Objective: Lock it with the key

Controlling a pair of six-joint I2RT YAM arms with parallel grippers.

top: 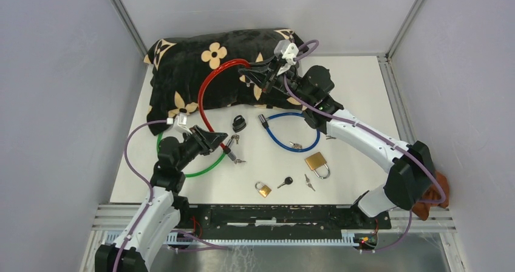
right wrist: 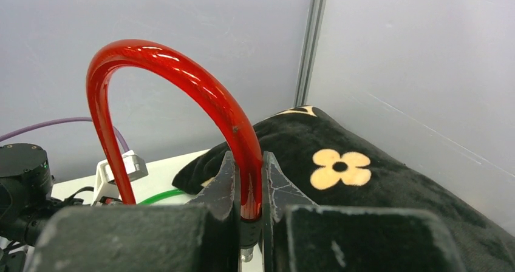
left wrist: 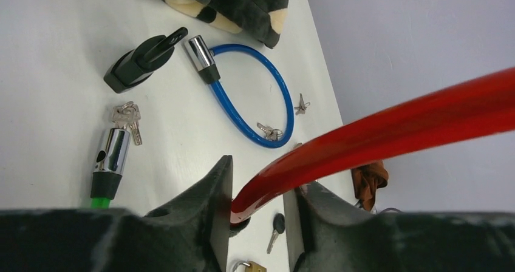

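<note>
A red cable lock (top: pixel 205 93) arches between my two grippers. My right gripper (top: pixel 243 71) is shut on it near one end; in the right wrist view a black collar (right wrist: pixel 249 232) and a metal tip (right wrist: pixel 246 255) show below the fingers. My left gripper (top: pixel 223 139) stands open around the other end, the red cable (left wrist: pixel 340 159) passing between its fingers. Past those fingers, the metal lock cylinder (top: pixel 230 155) points toward the front right, with small keys (top: pixel 239 161) at its tip. The left wrist view hides most of that cylinder behind a finger.
On the white table lie a green cable lock (top: pixel 212 166), a blue cable lock (top: pixel 276 141), a black padlock (top: pixel 239 124), brass padlocks (top: pixel 316 161) and loose keys (top: pixel 285 181). A dark flowered cushion (top: pixel 182 71) fills the back. The table with loose keys on it surrounds the front padlocks.
</note>
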